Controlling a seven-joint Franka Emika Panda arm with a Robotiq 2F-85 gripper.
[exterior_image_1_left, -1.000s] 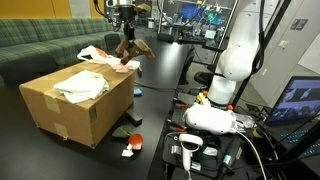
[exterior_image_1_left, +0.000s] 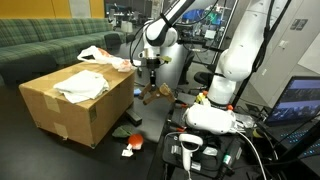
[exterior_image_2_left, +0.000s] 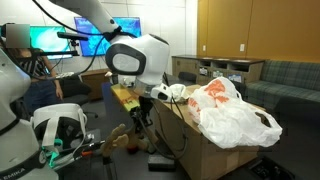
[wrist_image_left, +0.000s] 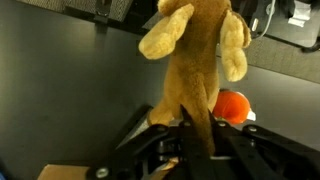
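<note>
A brown plush toy (wrist_image_left: 195, 62) dangles from my gripper, which is shut on it. Its limbs spread out past the fingers in the wrist view. From the first exterior view, the plush (exterior_image_1_left: 156, 93) hangs beyond the right end of the cardboard box, lower than the box's top. In the second exterior view the toy (exterior_image_2_left: 118, 137) shows to the left of the box, partly hidden by the arm. Where exactly the fingers pinch it is hard to make out.
White cloths (exterior_image_1_left: 82, 85) lie on the cardboard box (exterior_image_1_left: 70, 122). An orange-red round object (wrist_image_left: 233, 106) is on the dark floor, with dark items (exterior_image_1_left: 125, 130) near it. A robot base with cables (exterior_image_1_left: 215, 118) and a monitor (exterior_image_1_left: 297, 105) stand to the right.
The arm has come down and to the right from above the far end of the box, carrying the plush with it. The box, cloths and floor items look unmoved.
</note>
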